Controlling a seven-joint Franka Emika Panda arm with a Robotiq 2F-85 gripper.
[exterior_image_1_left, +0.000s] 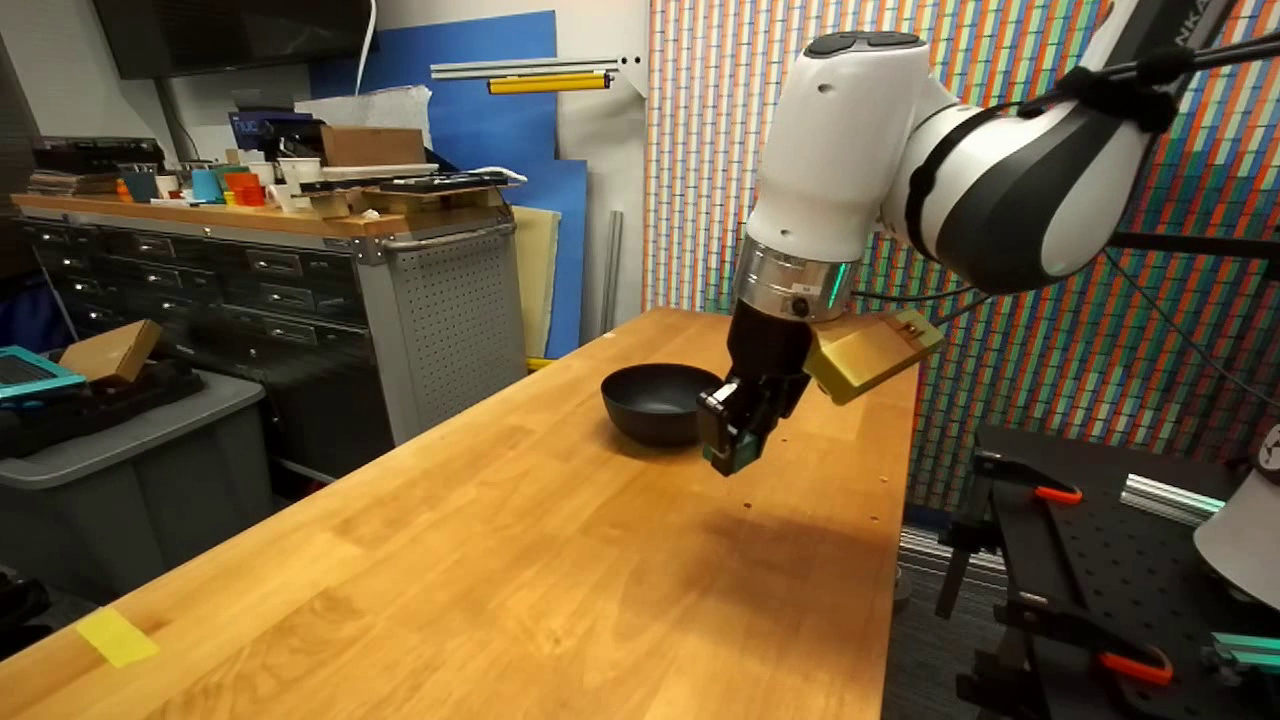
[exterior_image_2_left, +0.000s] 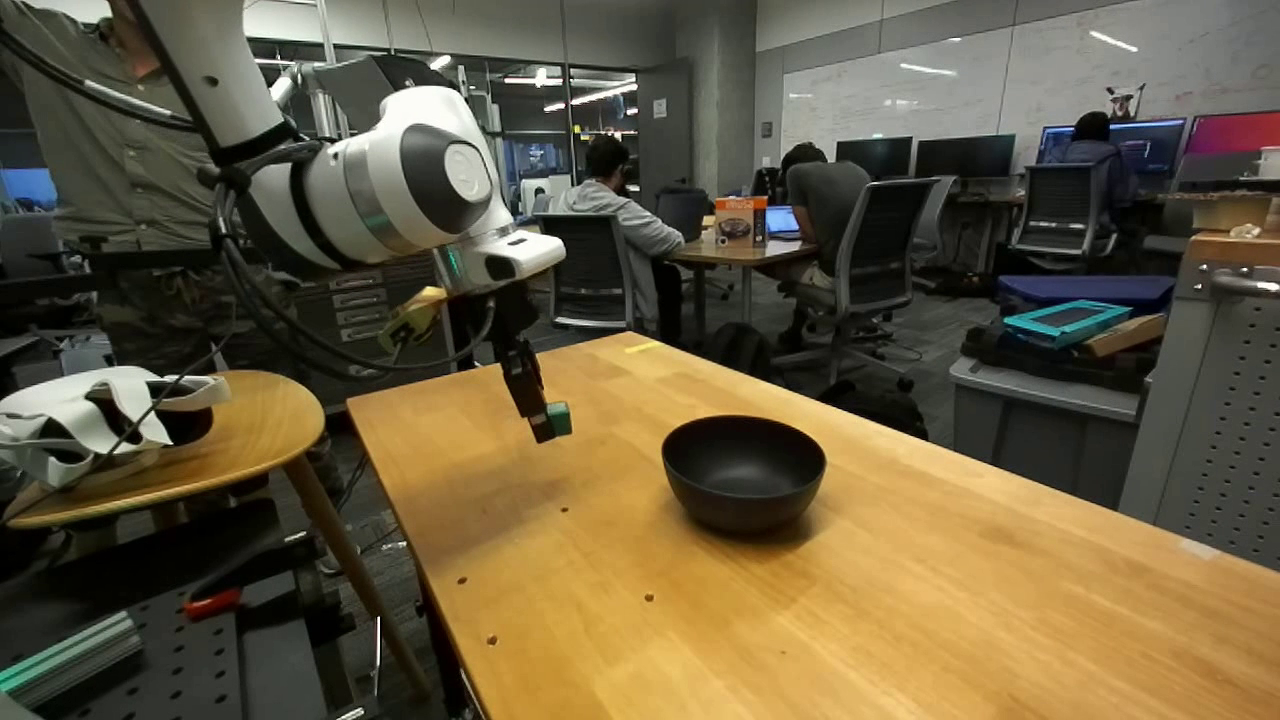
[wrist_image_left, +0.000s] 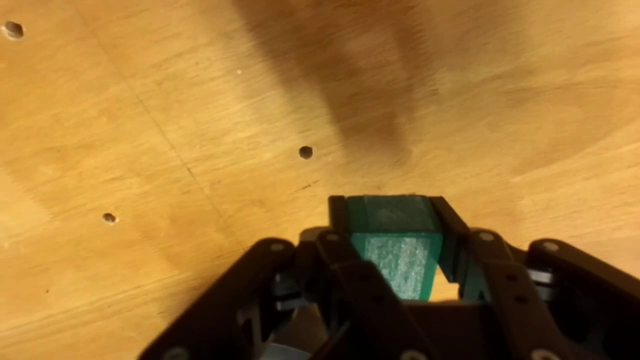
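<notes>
A small green block with a pale face is held between the fingertips of my gripper, which is shut on it. In exterior view 2 the green block shows at the tip of the gripper, well above the table. The black bowl stands upright on the table, apart from the gripper, and its inside looks empty where visible. In exterior view 1 the gripper partly overlaps the right side of the bowl. The wrist view does not include the bowl.
The wooden table is mostly clear, with a few small holes and a strip of yellow tape near one corner. Off the table's side stands a black workbench with orange-handled clamps.
</notes>
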